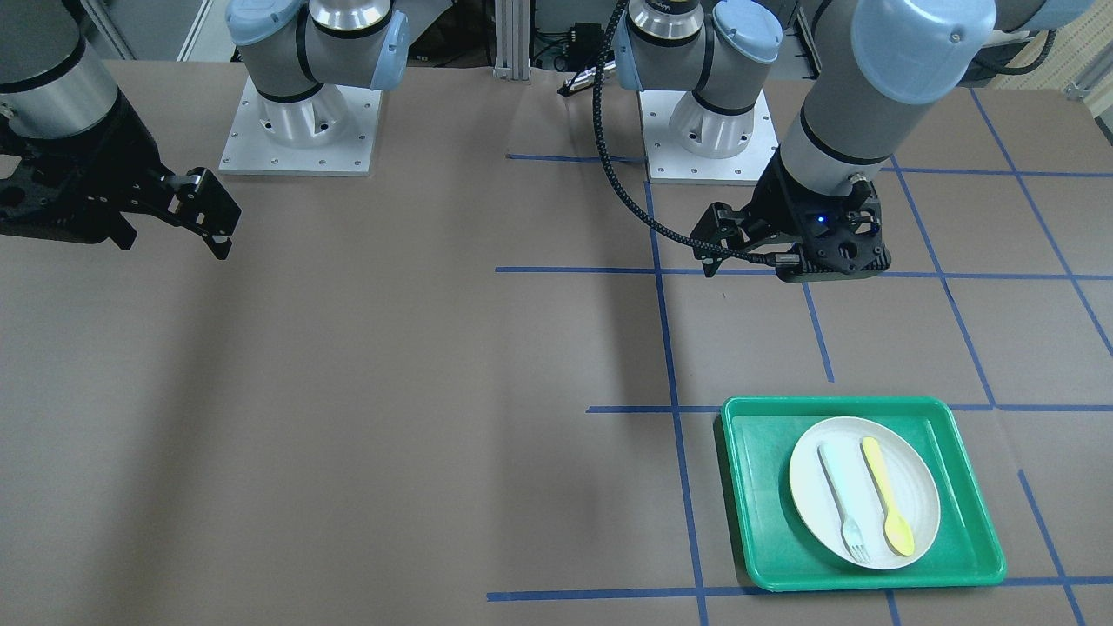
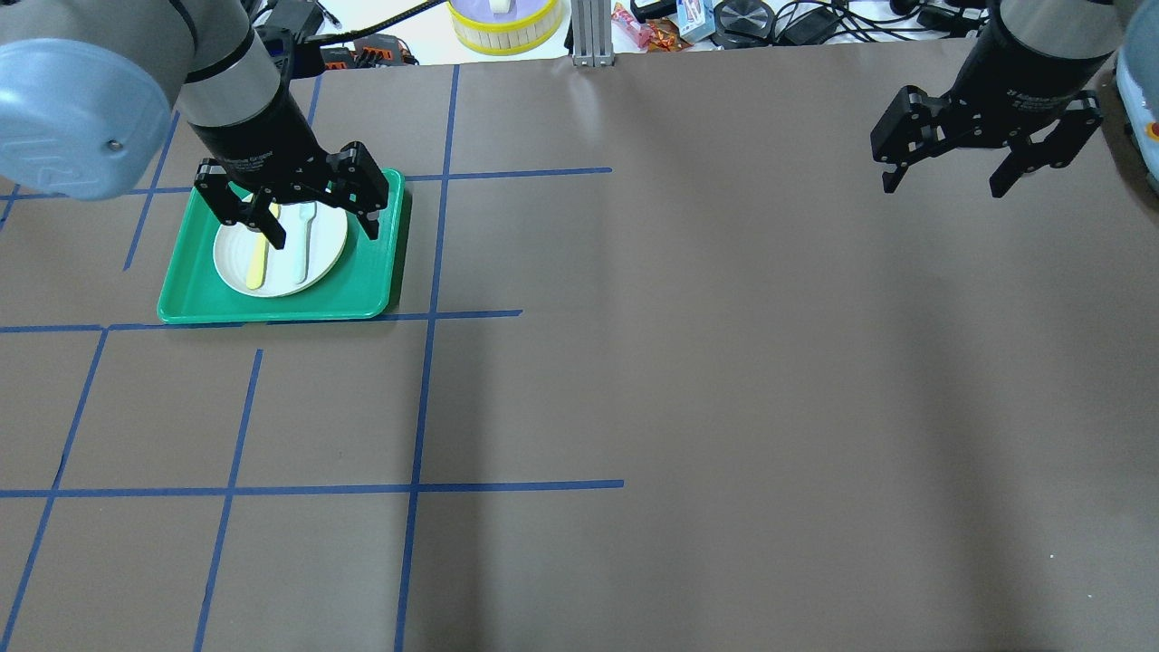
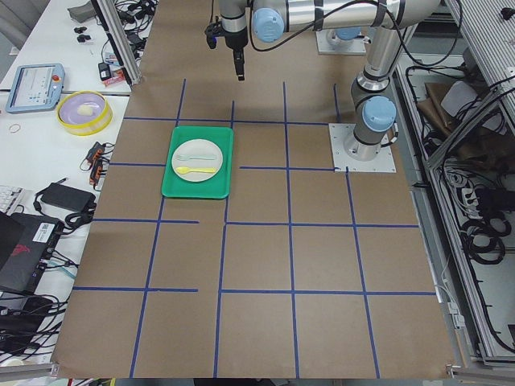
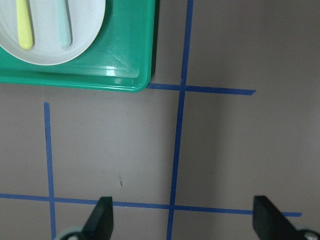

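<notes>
A green tray [image 1: 759, 490] rests on the taped table, holding a white plate [image 1: 819, 490] with a yellow spoon [image 1: 875, 469] and a pale blue fork [image 1: 840, 490] on it. In the left wrist view these lie at the upper left, where the yellow spoon [image 4: 24, 25] and blue fork [image 4: 63, 22] show only in part. My gripper hangs above the table, short of the tray, open, with bare table visible between its fingers.
A second black gripper [image 2: 945, 179] hangs at the other side of the table. Robot bases [image 1: 297, 156] stand along one edge. The middle of the table is clear. Cables and loose items lie beyond the table's edges.
</notes>
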